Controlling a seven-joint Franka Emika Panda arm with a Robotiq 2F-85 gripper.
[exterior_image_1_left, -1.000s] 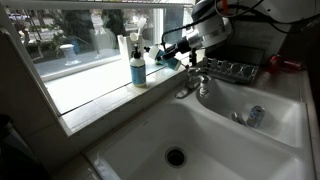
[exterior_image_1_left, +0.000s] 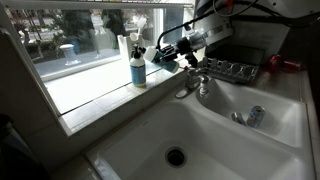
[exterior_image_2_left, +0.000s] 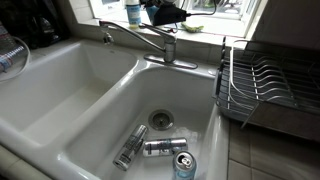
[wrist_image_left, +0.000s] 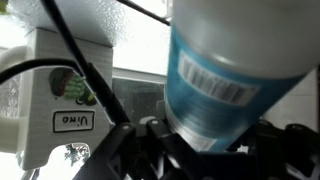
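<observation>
A pump bottle with a blue label (exterior_image_1_left: 138, 70) stands upright on the window sill. Just to its right, above the sill by the faucet, is my gripper (exterior_image_1_left: 168, 57). A blue-green patch shows at the gripper, too small to make out. In the wrist view a rounded container with a blue, barcoded label (wrist_image_left: 215, 90) fills the space right in front of the dark fingers (wrist_image_left: 130, 150). Whether the fingers touch it is hidden in the dark lower part of that view.
Beside the container is a white box-like object marked "Vino" (wrist_image_left: 65, 110). Several cans, one of them a silver can (exterior_image_2_left: 165, 147), lie or stand in one sink basin (exterior_image_2_left: 190, 100). A dish rack (exterior_image_2_left: 265, 85) borders that basin. The other basin (exterior_image_2_left: 70, 85) looks empty.
The arm and gripper have shifted slightly left and downward over the sill. The pump bottle and the things in the sink have not moved.
</observation>
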